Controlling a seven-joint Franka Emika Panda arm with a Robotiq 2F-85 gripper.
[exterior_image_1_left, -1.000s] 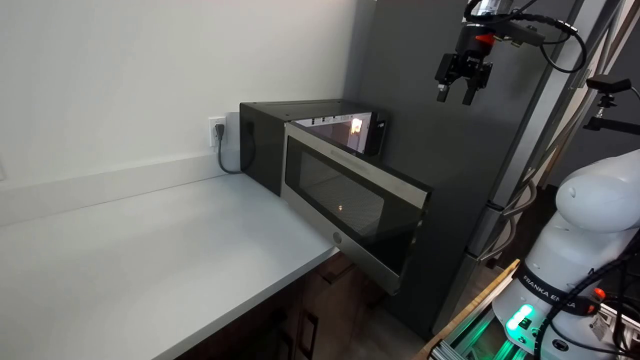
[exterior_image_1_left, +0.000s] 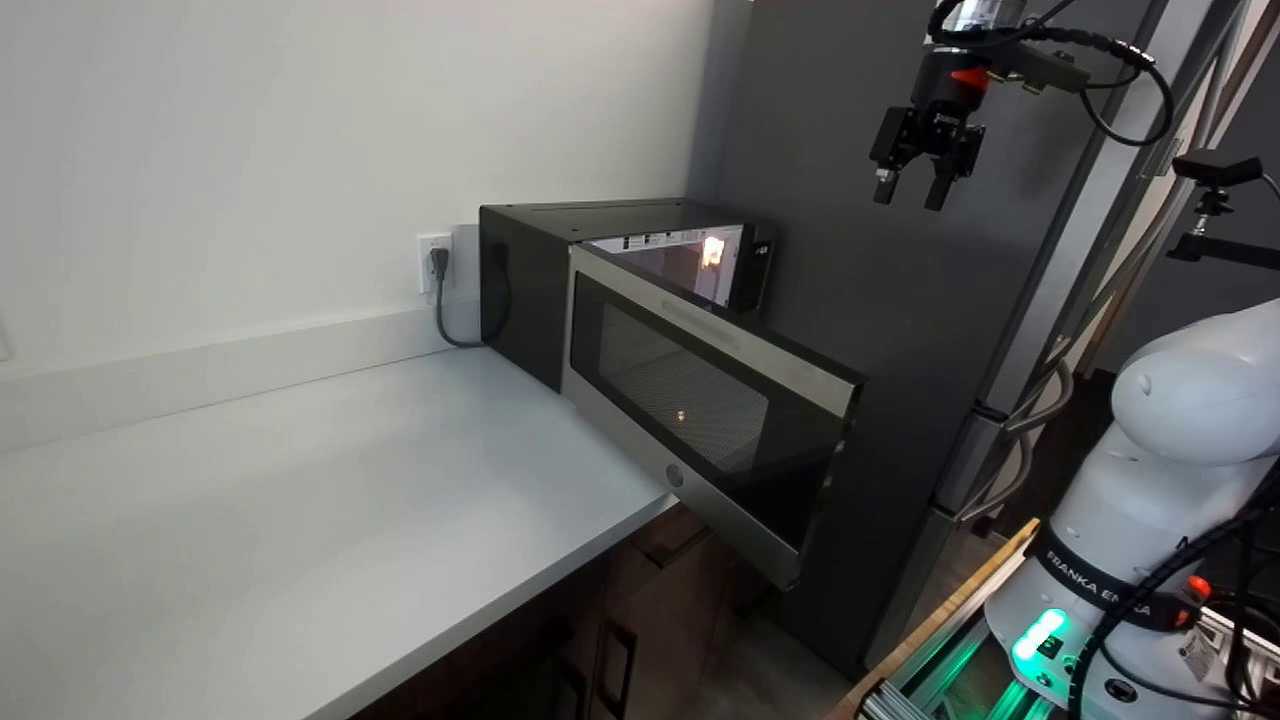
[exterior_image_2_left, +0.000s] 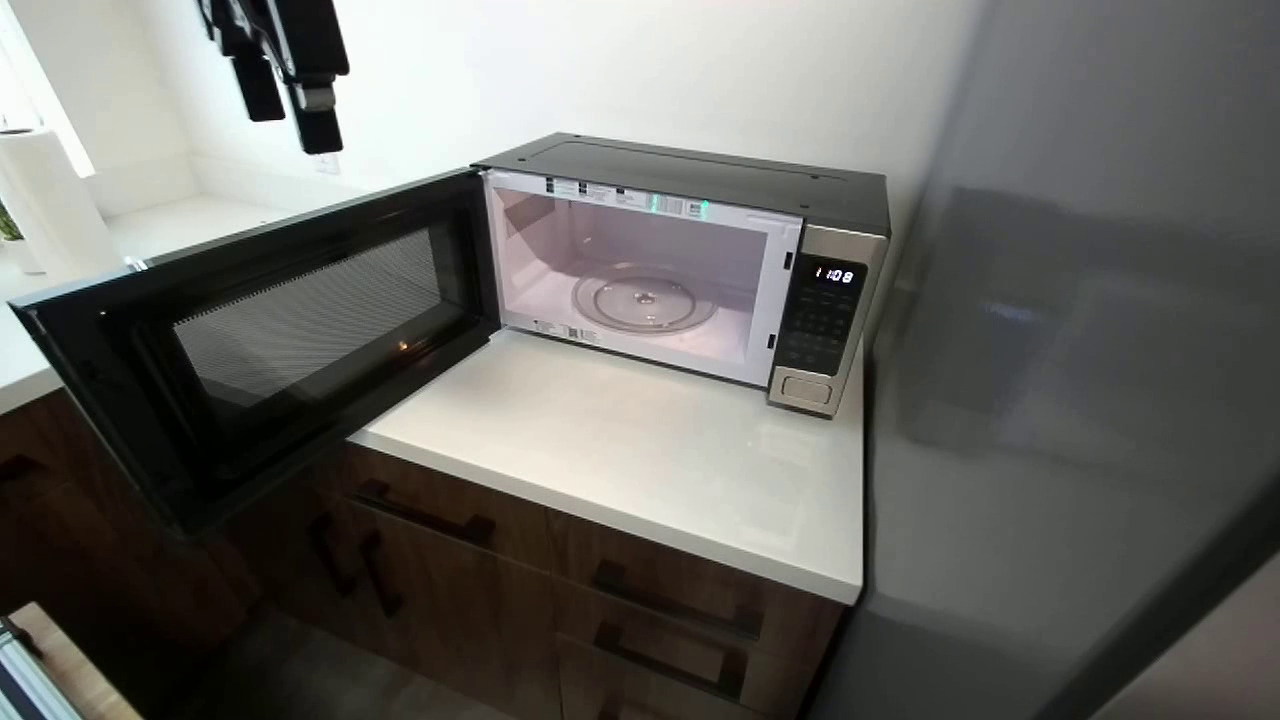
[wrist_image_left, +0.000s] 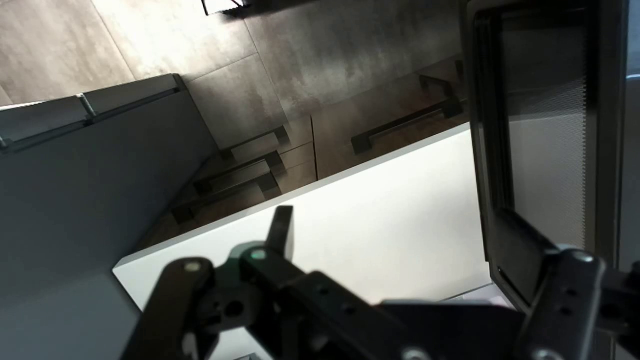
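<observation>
The microwave (exterior_image_2_left: 696, 168) stands on the counter with its door (exterior_image_2_left: 108, 360) swung wide. Inside its lit, pale cavity lies a round glass turntable (exterior_image_2_left: 642, 298), with nothing on it. From exterior view 1 the outer face of the door (exterior_image_1_left: 684, 372) juts past the counter's edge. My gripper (exterior_image_1_left: 912, 192) hangs pointing down, higher than the microwave and clear of the door. Its fingers are apart, with nothing between them. In the wrist view one fingertip (wrist_image_left: 280, 231) shows over the white counter, and the other side of the gripper overlaps the door (wrist_image_left: 489, 150).
A grey refrigerator (exterior_image_1_left: 828, 264) rises close beside the microwave. The white counter (exterior_image_1_left: 300, 516) is bare left of the microwave in exterior view 1. Brown drawers (exterior_image_2_left: 672, 600) with dark handles sit below. A power cord (exterior_image_1_left: 450, 330) runs to the wall outlet.
</observation>
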